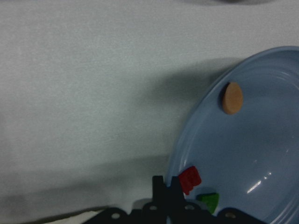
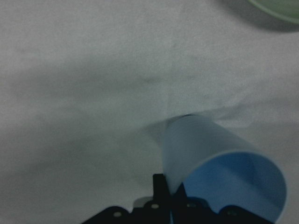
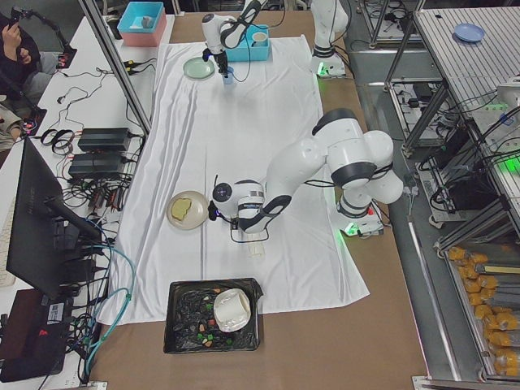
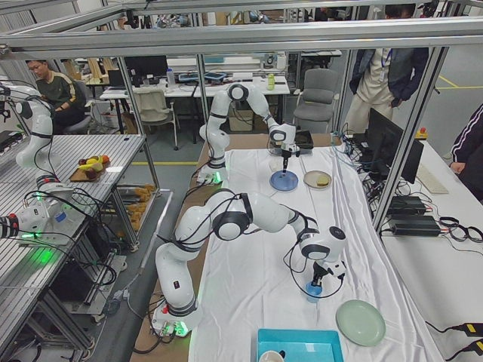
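A blue plate (image 4: pixel 284 181) holds an orange piece (image 1: pixel 232 98), a red piece (image 1: pixel 189 181) and a green piece (image 1: pixel 210 199). My left gripper is over the plate's rim beside the red piece, its fingers together; whether anything is between them is unclear. My right gripper is at a blue cup (image 2: pixel 201 140), with one finger appearing inside it and the other outside at the rim; the fingers look closed on its wall.
A beige plate (image 3: pixel 180 219) with a yellow item, a green plate (image 4: pixel 361 323), a teal bin (image 4: pixel 300 345) and a black tray (image 3: pixel 187 333) stand around. The cloth between the arms is mostly clear.
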